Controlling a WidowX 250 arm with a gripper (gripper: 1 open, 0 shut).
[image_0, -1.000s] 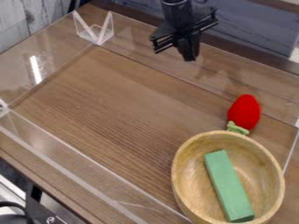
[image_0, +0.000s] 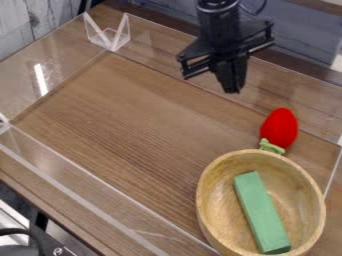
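My gripper (image_0: 221, 72) hangs at the top centre of the camera view, black, above the wooden table; it appears shut with nothing seen between its fingers, though the fingertips are small. A red object with a green end (image_0: 278, 127) lies on the right side of the table. Below it, a tan round bowl (image_0: 222, 215) holds a long green block (image_0: 262, 212).
A clear wire-like or plastic holder (image_0: 110, 30) stands at the back left. The middle and left of the table (image_0: 114, 120) are bare. A dark cable lies at the lower left corner.
My gripper has moved down the view and slightly right, toward the red object. The objects on the table have not moved.
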